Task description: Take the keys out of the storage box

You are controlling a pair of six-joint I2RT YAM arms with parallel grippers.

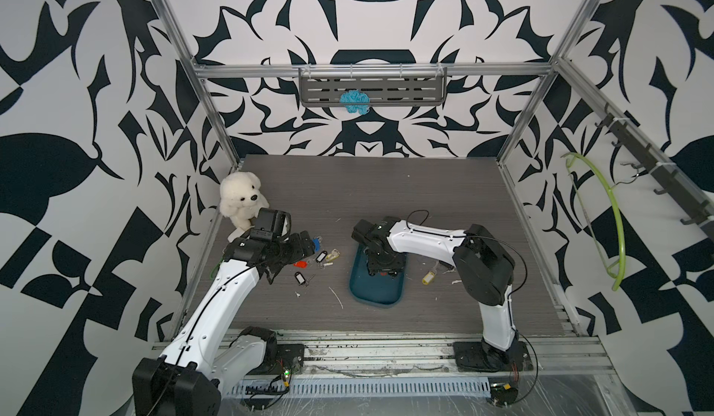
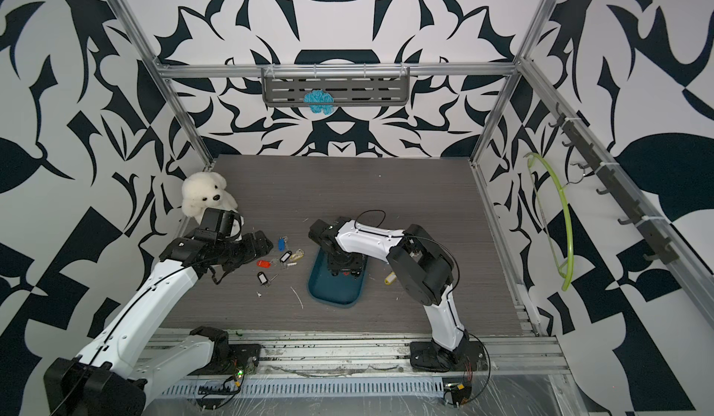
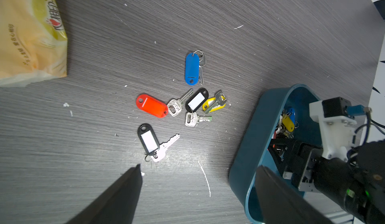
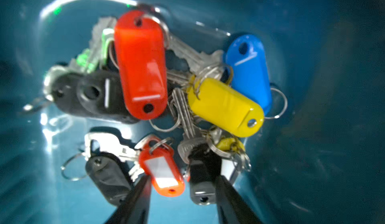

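Note:
A dark teal storage box (image 1: 375, 295) holds a pile of keys with red, yellow, blue and black tags. In the right wrist view, my right gripper points down inside the box. Its fingers stand apart, with a small red tag (image 4: 163, 174) and a black tag (image 4: 202, 182) showing between or just below them; contact cannot be told. A large red tag (image 4: 142, 69), a yellow tag (image 4: 224, 105) and a blue tag (image 4: 249, 71) lie beyond the fingertips. My left gripper is open and empty above the table left of the box.
Loose keys with a blue tag (image 3: 192, 68), a red tag (image 3: 151, 105) and black tags lie on the table left of the box. A yellow packet (image 3: 30, 33) and a white plush dog (image 1: 241, 196) stand farther left. The back of the table is clear.

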